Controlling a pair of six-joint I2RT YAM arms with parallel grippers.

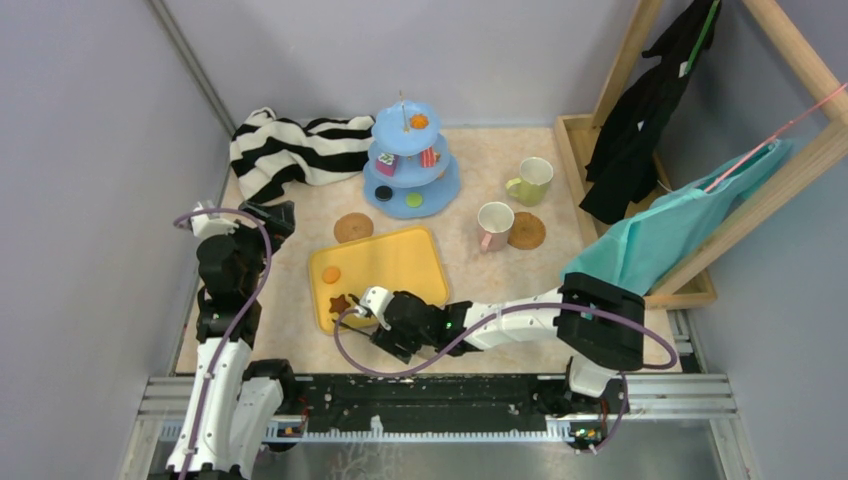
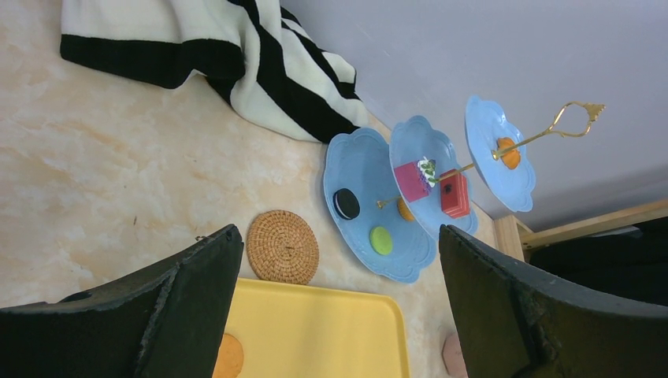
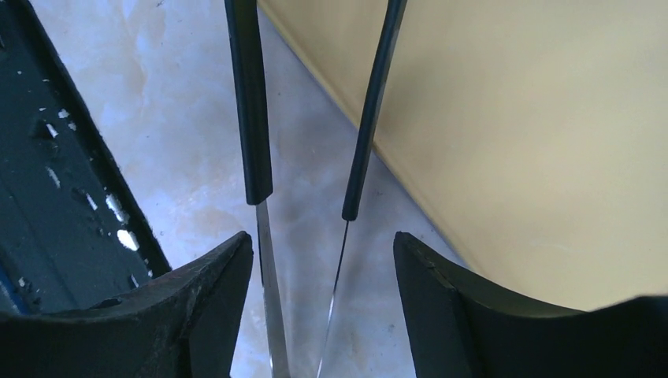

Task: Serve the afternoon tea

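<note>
A yellow tray [image 1: 395,255] holds an orange round piece [image 1: 331,274] and a brown star piece [image 1: 338,305]. Behind it stands a blue three-tier stand [image 1: 432,200] with several sweets. My right gripper is open over tongs at the tray's front edge: their dark tips [image 3: 253,134] point away, and the metal parts lie between my fingers, apparently not gripped. My left gripper hangs open at the table's left, nothing between its fingers. A pink mug [image 1: 496,219] and a green mug [image 1: 537,175] stand right of the stand.
Two woven coasters [image 1: 353,226] lie on the table, one by the mugs. A striped cloth [image 1: 300,155] lies back left. A wooden rack [image 1: 570,150] with hanging garments fills the right side. The table's front edge is close below my right gripper.
</note>
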